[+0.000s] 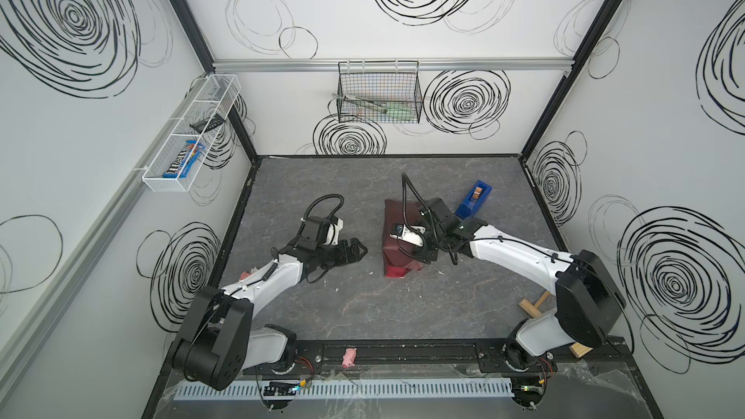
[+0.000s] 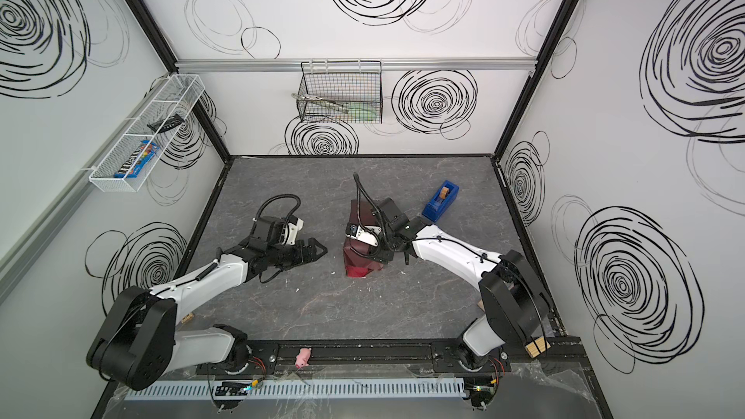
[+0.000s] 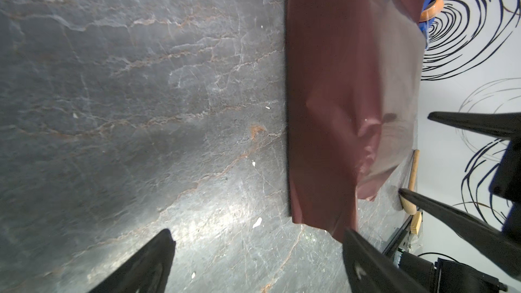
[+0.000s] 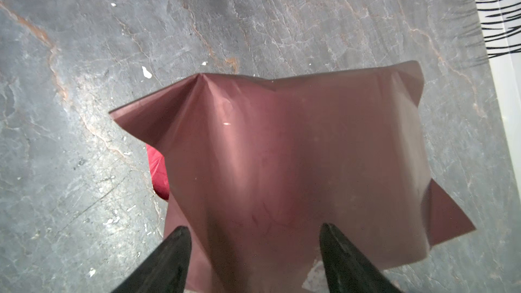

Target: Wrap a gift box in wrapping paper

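Note:
A dark red paper-wrapped bundle (image 1: 393,256) lies on the grey table (image 1: 310,178) at the centre, with flaps sticking out at its corners and a brighter red patch (image 4: 158,173) at one end. My left gripper (image 1: 355,250) stands open to the left of the bundle, nothing between its fingers. My right gripper hangs over the bundle, fingers apart above the paper; whether it touches cannot be told.
A blue tape dispenser (image 2: 440,201) lies at the back right. A wooden mallet (image 1: 532,306) is by the front right. The back of the table is mostly clear, but something small and pinkish lies at the left edge, partly hidden by my left arm. Wire baskets (image 1: 378,93) hang on the walls.

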